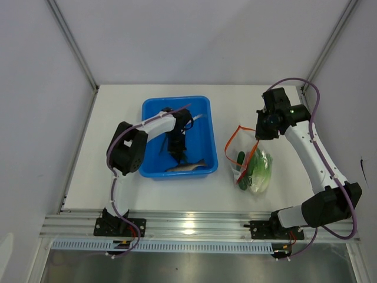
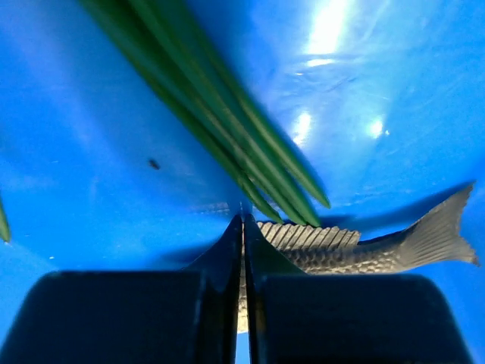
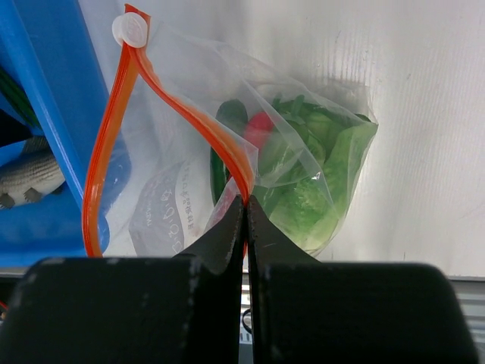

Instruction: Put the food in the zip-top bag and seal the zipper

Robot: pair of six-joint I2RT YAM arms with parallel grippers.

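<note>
My left gripper is shut, its fingertips meeting with nothing between them. The grey fish lies on the blue tray floor, outside those fingers, which hide its head and much of its body. Long green stalks end at its fin. Out on the table, the clear zip bag has an orange zipper edge, and its mouth gapes. My right gripper is shut on that orange edge. Inside the bag are leafy greens, dark green cucumbers and something red.
The blue tray stands left of the bag, its wall close to the bag's mouth. A pale long item lies in the tray's upper right. The table is bare behind the bag.
</note>
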